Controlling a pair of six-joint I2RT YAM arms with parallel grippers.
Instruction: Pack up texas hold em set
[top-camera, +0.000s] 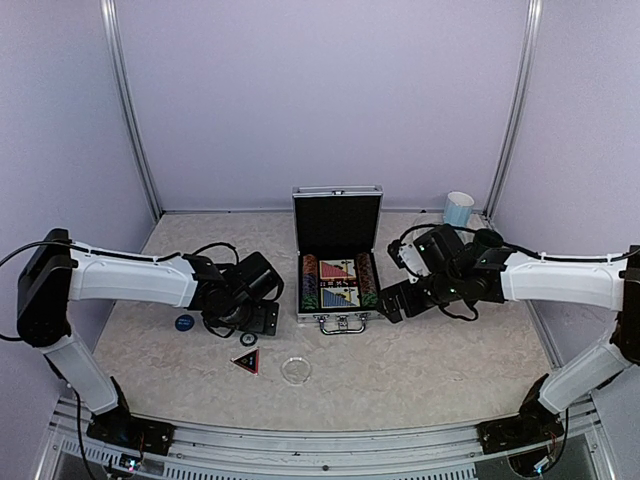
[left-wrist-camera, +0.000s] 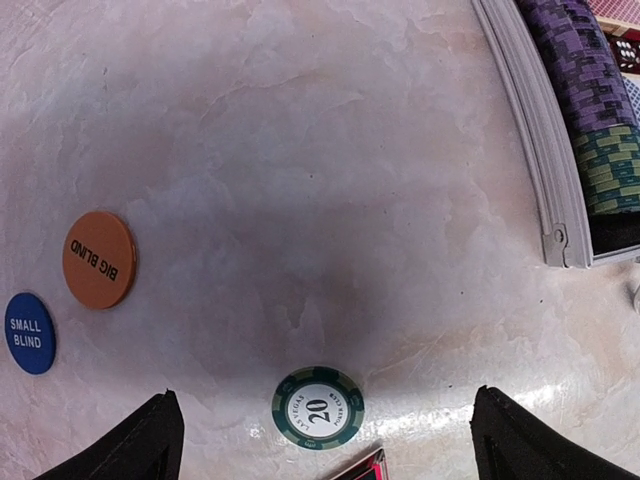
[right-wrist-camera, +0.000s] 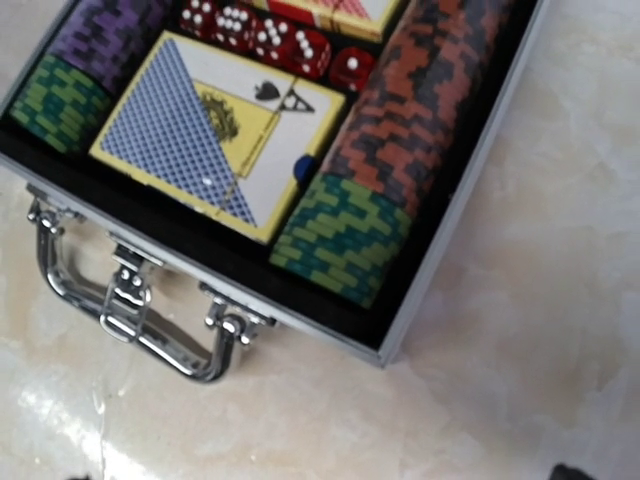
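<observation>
The open aluminium case (top-camera: 338, 221) holds chip rows, card decks (right-wrist-camera: 200, 140) and red dice (right-wrist-camera: 275, 40). My left gripper is open above a green 20 chip (left-wrist-camera: 317, 408). An orange BIG BLIND button (left-wrist-camera: 98, 258) and blue SMALL BLIND button (left-wrist-camera: 30, 333) lie left of that chip; a triangular marker (top-camera: 247, 361) lies in front of it. My right gripper (top-camera: 396, 305) is open beside the case's front right, empty, its fingertips barely showing in the right wrist view.
A clear round disc (top-camera: 296, 371) lies on the front middle of the table (top-camera: 440, 380). A light blue cup (top-camera: 458, 208) and a dark one (top-camera: 488, 237) stand at the back right. The front right table is clear.
</observation>
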